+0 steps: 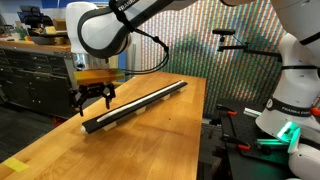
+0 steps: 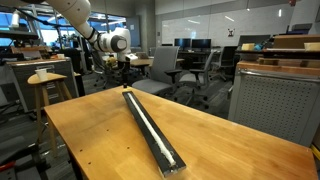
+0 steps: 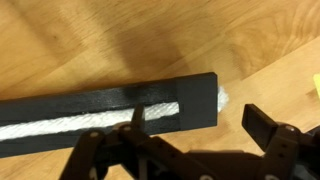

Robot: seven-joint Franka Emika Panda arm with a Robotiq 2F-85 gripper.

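A long black board with a white strip [image 1: 142,103] along its middle lies flat on the wooden table. In exterior view 2 the same board [image 2: 147,127] runs lengthwise over the tabletop. Above its near end hangs my gripper [image 1: 92,99], apart from it as far as I can see. In the wrist view the two dark fingers of the gripper stand wide apart on either side of the board's squared black end [image 3: 198,98]. Nothing is held between them. A bit of white [image 3: 222,99] pokes out past that end. In exterior view 2 the arm [image 2: 117,40] is at the far end.
Bare wooden tabletop [image 1: 165,139] surrounds the board. A yellow patch [image 1: 15,164] marks the table's near left corner. A wooden stool [image 2: 43,92] stands beside the table, with office chairs [image 2: 198,86] behind it.
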